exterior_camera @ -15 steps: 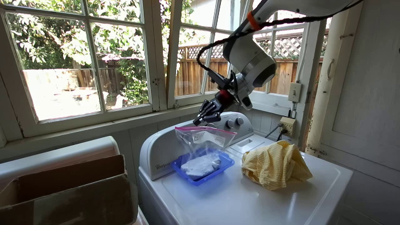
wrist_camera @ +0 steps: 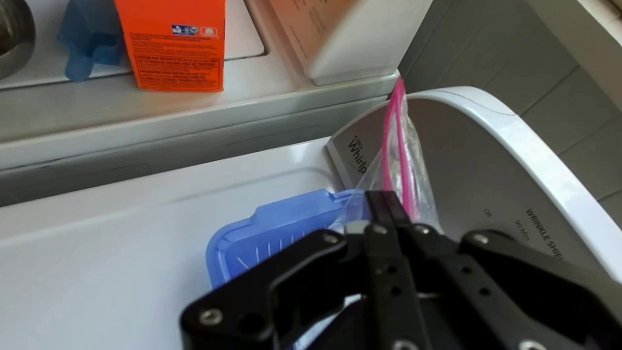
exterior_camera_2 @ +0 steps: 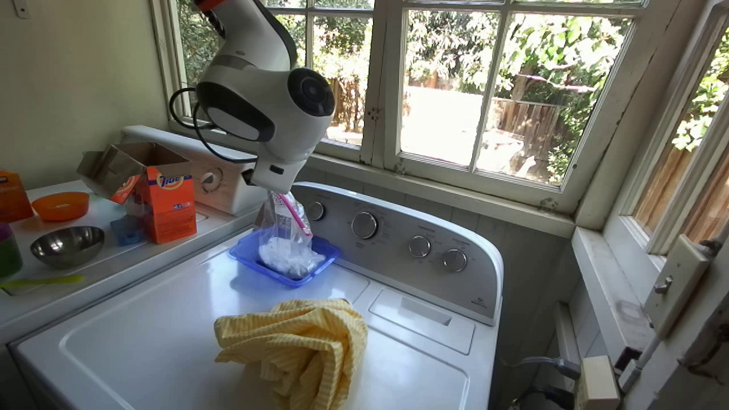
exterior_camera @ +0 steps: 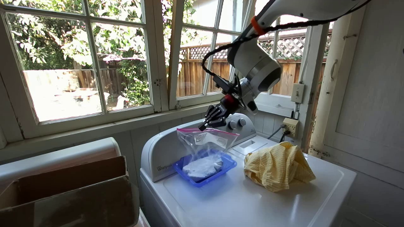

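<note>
A clear zip bag (exterior_camera: 206, 142) with a pink seal strip (wrist_camera: 399, 140) stands upright in a blue tray (exterior_camera: 199, 183). White contents (exterior_camera: 203, 167) fill its lower part. In the first exterior view my gripper (exterior_camera: 202, 127) is at the bag's top edge, tilted down to the left. The wrist view shows the gripper shut, its fingertips together, with the pink strip just beyond them. No bag film shows clearly between the fingers; whether they touch the strip, I cannot tell. The robot's wrist hides the gripper in the second exterior view.
A crumpled yellow cloth (exterior_camera: 278, 166) lies on the white machine top (exterior_camera: 234, 208). The control panel (exterior_camera_2: 396, 236) rises behind the tray. Across the gap, the neighbouring machine holds an orange box (exterior_camera_2: 171, 205), a metal bowl (exterior_camera_2: 67, 246) and an orange bowl (exterior_camera_2: 60, 205).
My gripper has moved a little right and slightly down, to the bag's top edge. The bag, tray and cloth look unmoved.
</note>
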